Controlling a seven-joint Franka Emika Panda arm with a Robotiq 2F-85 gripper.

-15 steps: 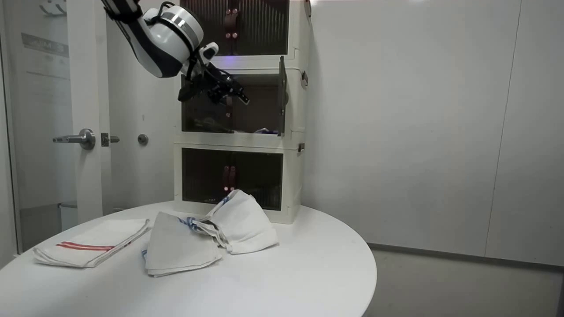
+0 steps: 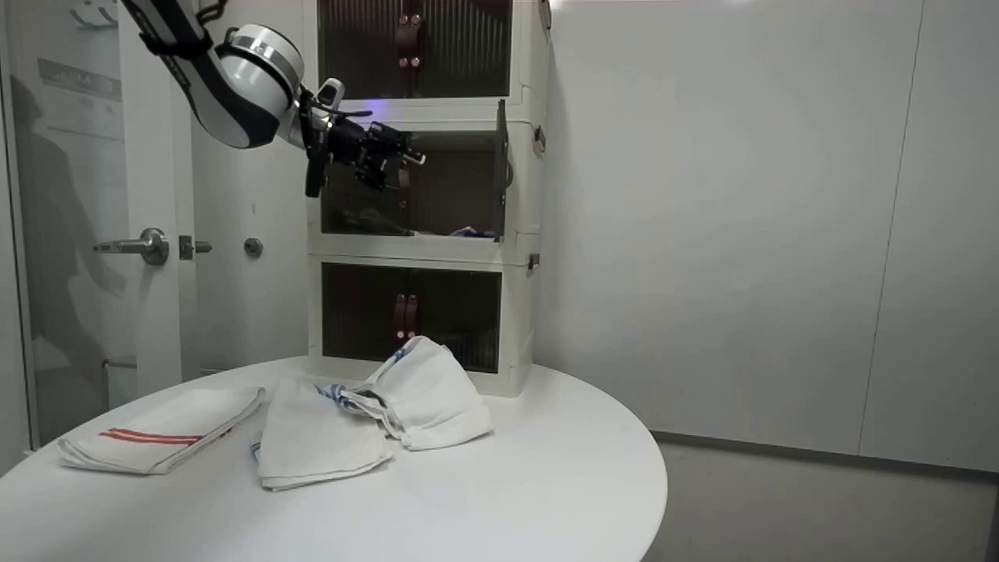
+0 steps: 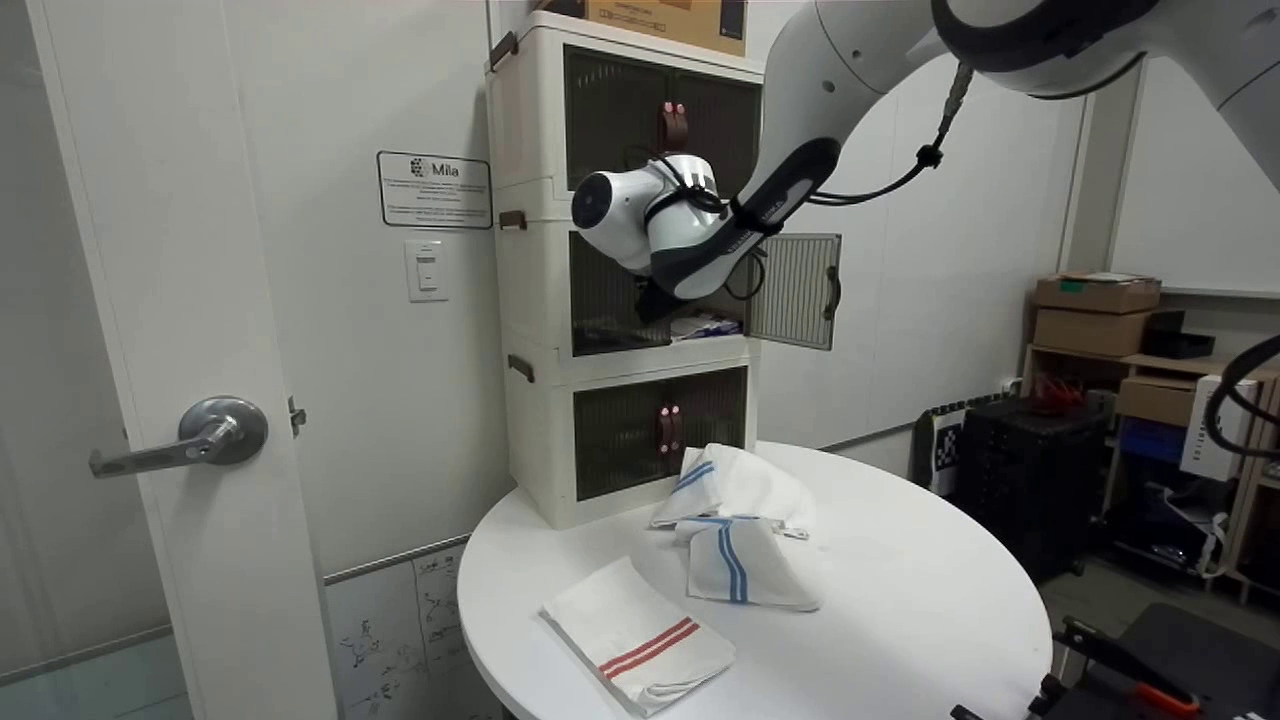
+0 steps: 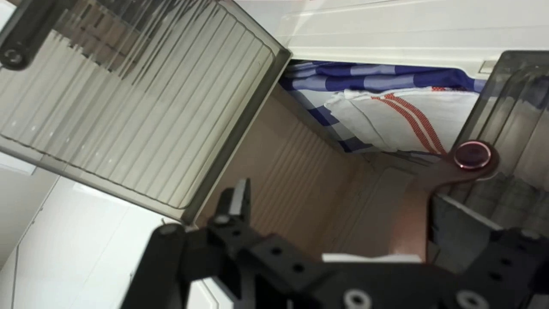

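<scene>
In exterior view 1 my gripper [image 2: 397, 168] hangs before the middle level of a white stacked cabinet [image 2: 520, 318]. In the wrist view the gripper is open, its fingers wide apart with no object visible between them. One dark ribbed door [image 4: 139, 118] of that level stands swung out; the other, with a brown strap handle [image 4: 471, 157], looks shut. Inside lie a white cloth with red stripes [image 4: 411, 121] and a blue checked cloth [image 4: 329, 77]. The arm hides the gripper in exterior view 2.
On the round white table [image 3: 888, 648] rest a red-striped towel [image 3: 636, 630] and two blue-striped towels, one in front [image 3: 756, 570] and one behind [image 3: 756, 486]. The table's right side is clear. The open door [image 3: 792, 288] juts out beside the cabinet.
In exterior view 1 the arm and gripper have shifted left, and the gripper has tipped up from a steeper downward slant. The towels and the cabinet doors look unchanged.
</scene>
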